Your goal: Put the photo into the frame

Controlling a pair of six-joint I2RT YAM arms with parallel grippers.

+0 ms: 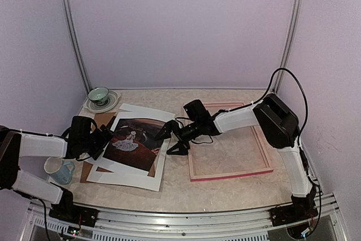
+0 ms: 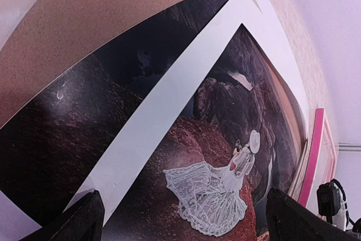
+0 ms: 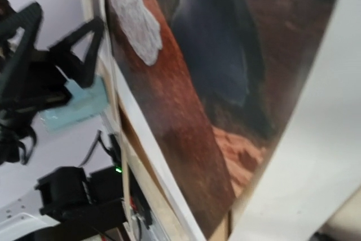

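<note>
The dark red photo (image 1: 132, 144) with a dancer in white lies at the left of the table, a white mat (image 1: 166, 165) around its picture. In the left wrist view, a white mat strip (image 2: 169, 91) crosses the dark picture. My left gripper (image 1: 104, 136) stands open at the photo's left edge, nothing between its fingers. My right gripper (image 1: 164, 144) is open at the mat's right edge. The photo (image 3: 192, 83) fills much of the right wrist view, where my right fingers are hardly visible. To the right lies the wooden frame (image 1: 231, 176), partly covered by my right arm.
Brown backing board (image 1: 84, 174) shows under the papers' left side. A blue mug (image 1: 60, 170) stands near the left arm, with a green bowl (image 1: 98, 95) on a plate (image 1: 113, 101) at back left. Bare table lies in front of the papers.
</note>
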